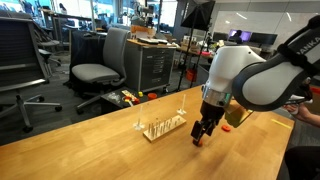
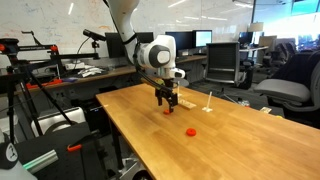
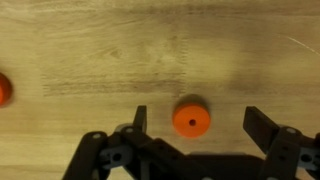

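Note:
In the wrist view, a round orange-red piece (image 3: 192,121) with a small dark hole in its middle lies on the wooden table. My gripper is open, one finger on each side of this piece and clear of it. At the left edge of the same view a second red piece (image 3: 4,89) is partly cut off. From exterior view 2, the gripper (image 2: 168,103) hangs low over one red piece (image 2: 168,111), and another red piece (image 2: 191,132) lies apart on the tabletop.
A wooden rack with upright pegs (image 1: 164,127) stands on the table beside the arm, with a thin white upright stick (image 1: 139,118) near it. Much of the tabletop (image 1: 80,148) is bare. An office chair (image 1: 98,75) is beyond the table.

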